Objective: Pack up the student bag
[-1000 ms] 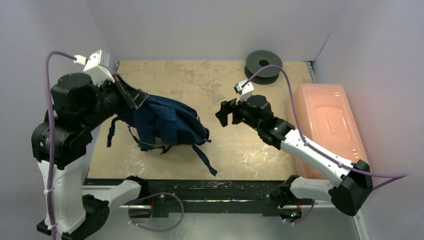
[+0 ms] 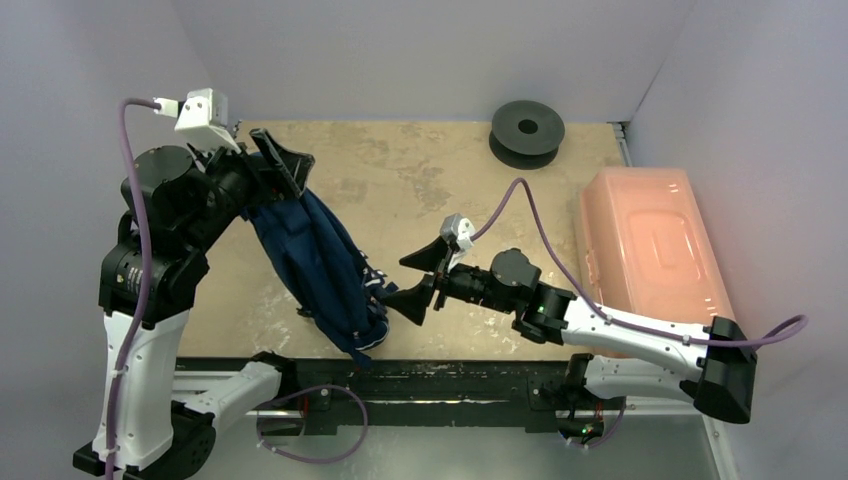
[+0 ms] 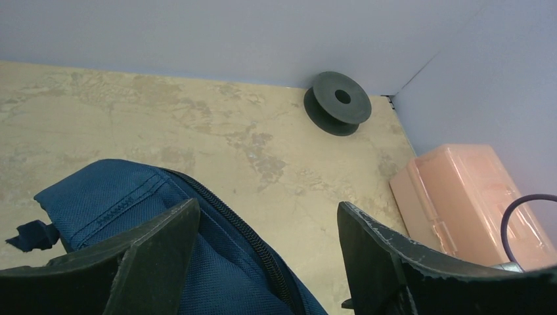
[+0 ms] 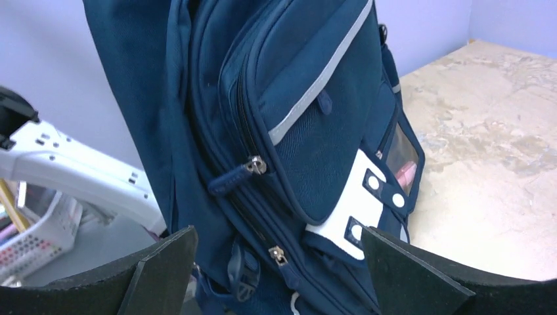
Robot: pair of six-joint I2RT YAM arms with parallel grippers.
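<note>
A dark blue backpack (image 2: 318, 265) stands tilted on the left half of the table, its top toward the back left. Over that top hangs my left gripper (image 2: 285, 165), open; in the left wrist view the bag's zippered upper edge (image 3: 230, 216) lies below and between the spread fingers. My right gripper (image 2: 415, 283) is open close to the bag's lower right side. The right wrist view shows the front pocket (image 4: 315, 118), zip pulls and a white patch with snaps (image 4: 358, 203) in front of its fingers. Whether the right fingers touch the cloth I cannot tell.
A dark grey spool (image 2: 527, 134) stands at the back right. A pinkish, translucent box (image 2: 660, 250) takes up the right side of the table. The table's middle and back (image 2: 400, 170) are otherwise bare.
The bag has turned from lying across the table to standing tilted. The right gripper moved left and forward, up to the bag.
</note>
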